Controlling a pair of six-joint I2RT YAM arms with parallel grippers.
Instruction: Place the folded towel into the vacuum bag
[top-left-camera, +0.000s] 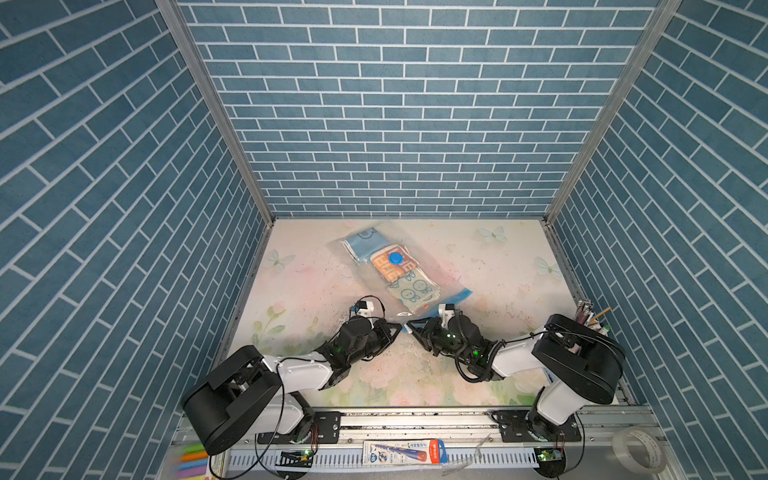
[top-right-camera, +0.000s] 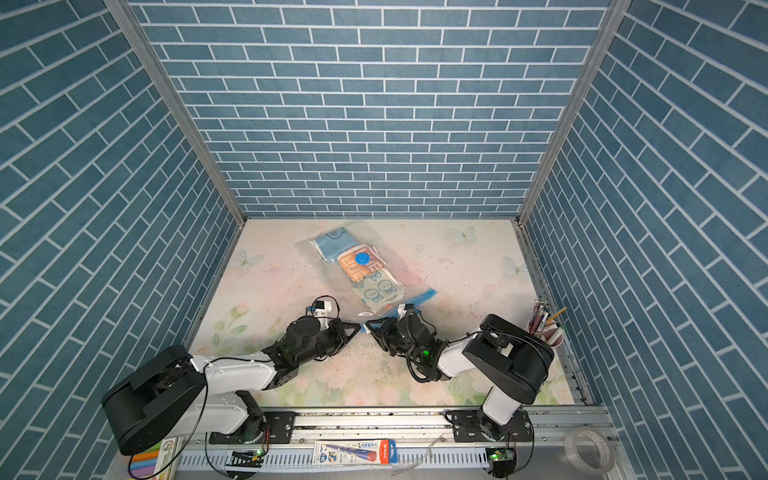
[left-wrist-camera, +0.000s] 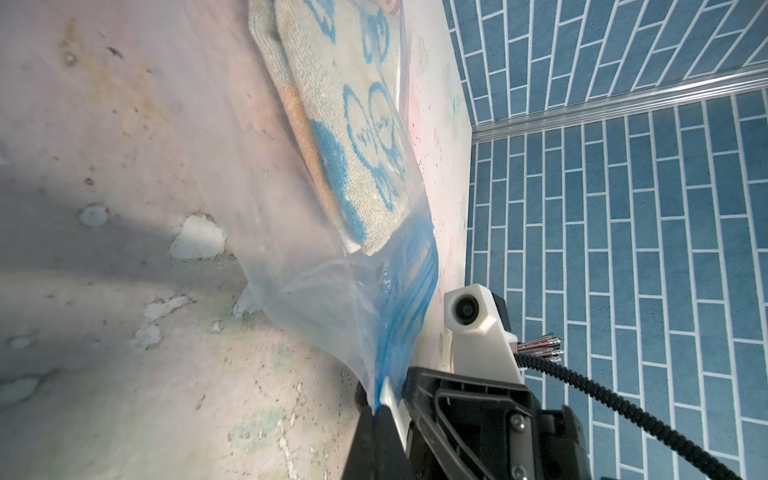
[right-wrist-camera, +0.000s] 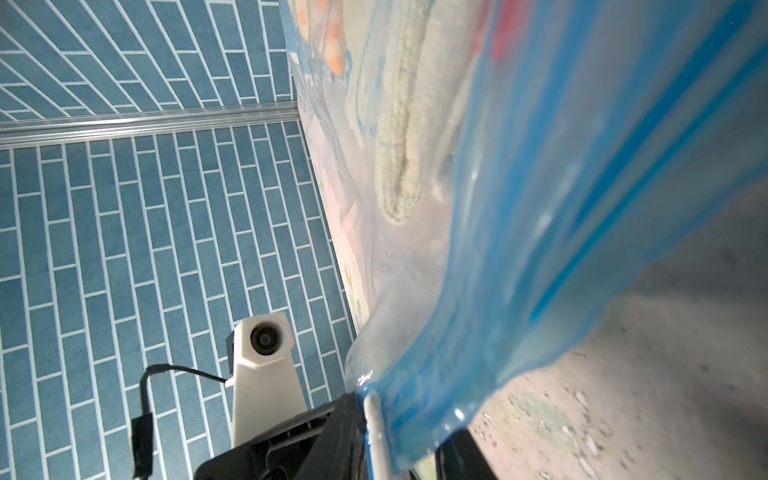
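Note:
The clear vacuum bag (top-left-camera: 353, 272) with a blue valve and blue zip strip lies diagonally on the table. Folded towels in blue (top-left-camera: 364, 240), orange (top-right-camera: 352, 269) and cream (left-wrist-camera: 352, 160) lie inside it. At the bag's near corner, my left gripper (top-left-camera: 397, 328) is shut; the wrist view shows the bag's white-tipped zip end at its fingertips, though how it is gripped is unclear. My right gripper (top-left-camera: 413, 326) stands open just to the right, its fingers around the blue strip and white slider (right-wrist-camera: 377, 432), which hide part of the gap.
Blue tiled walls enclose the table (top-left-camera: 504, 264) on three sides. A cup of pens (top-right-camera: 544, 324) stands at the right edge. A tape roll (top-left-camera: 636, 448) and a packaged tool (top-left-camera: 404, 452) lie on the front rail. The table's back corners are clear.

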